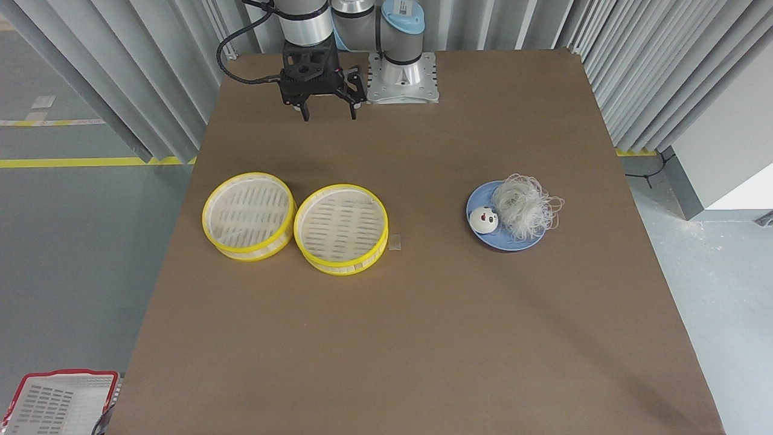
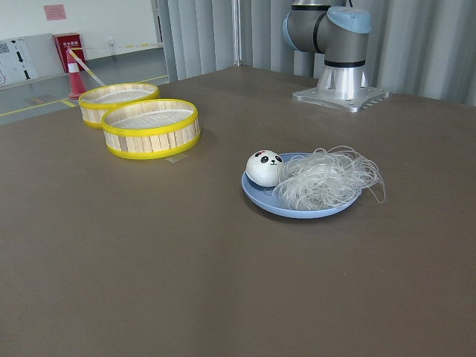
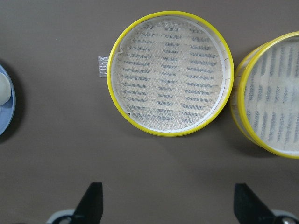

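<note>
My gripper (image 1: 330,115) hangs over the back of the table, fingers apart and empty; its two black fingertips (image 3: 93,196) show at the bottom of the wrist view. Two yellow-rimmed steamer-like baskets (image 1: 247,212) (image 1: 341,226) sit side by side on the left half of the table, both empty. On the right, a blue plate (image 1: 518,243) holds a white panda-faced ball (image 1: 484,220) and a tangle of translucent strands (image 1: 525,206). In the left view the ball (image 2: 264,168) sits beside the strands (image 2: 323,178).
The brown table (image 1: 435,341) is clear in front and between the baskets and plate. A clear square patch (image 1: 395,242) lies by the right basket. The robot base (image 1: 402,90) stands at the back edge. A red-rimmed crate (image 1: 58,399) is off the table at lower left.
</note>
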